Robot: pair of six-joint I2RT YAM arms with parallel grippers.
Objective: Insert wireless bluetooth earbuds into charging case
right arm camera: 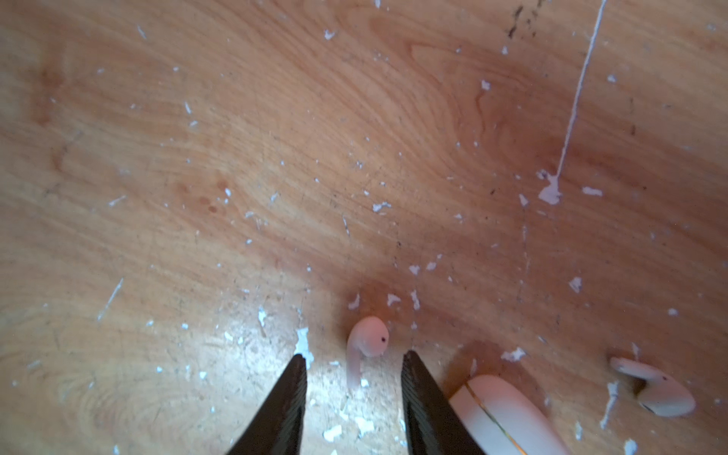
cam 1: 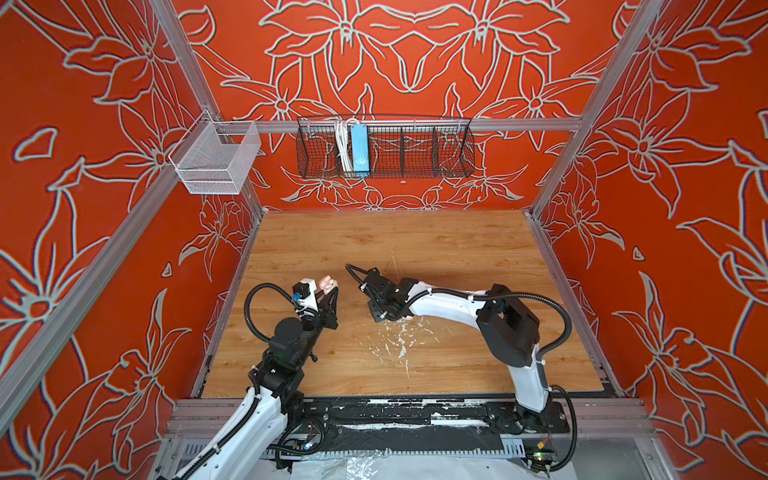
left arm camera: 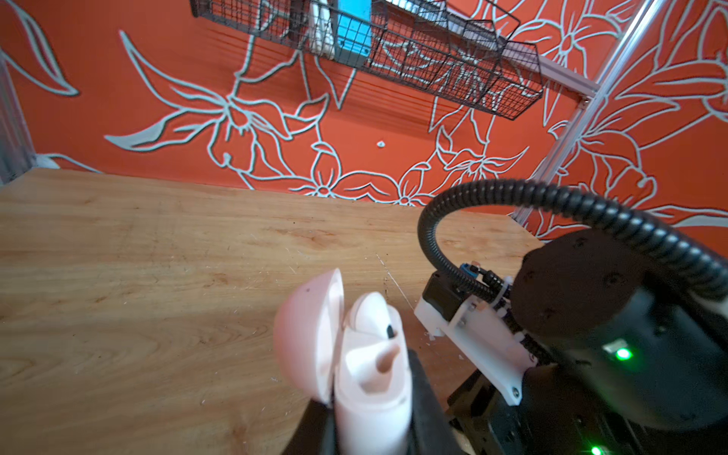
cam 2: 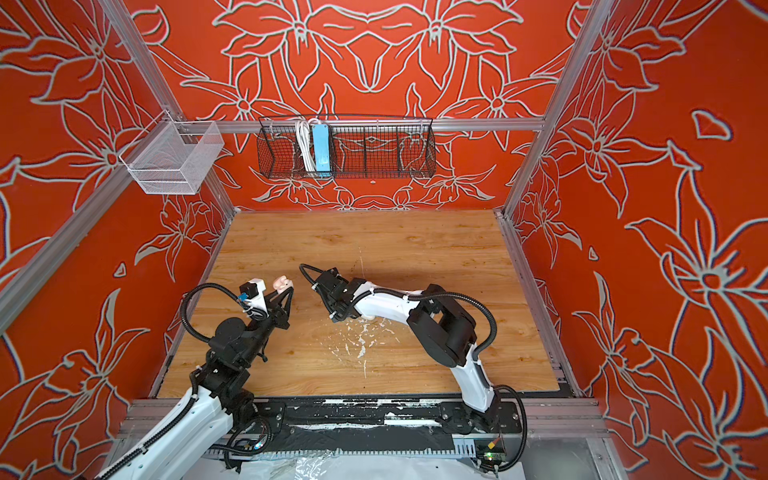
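Observation:
In the left wrist view, a pink charging case (left arm camera: 371, 386) with its lid (left arm camera: 309, 333) swung open is held by my left gripper, shut on its body. An earbud (left arm camera: 370, 314) shows in one slot of it; the slot beside that looks empty. My right gripper points down at the table, its fingers apart. A loose pink earbud (right arm camera: 369, 339) lies on the wood just beyond and between those fingertips, not gripped as far as I see.
To the right of my right gripper lie a closed pink case (right arm camera: 504, 421) and another earbud (right arm camera: 658, 388). The table (cam 1: 384, 236) is clear at the back. A wire basket (cam 1: 412, 152) hangs on the back wall.

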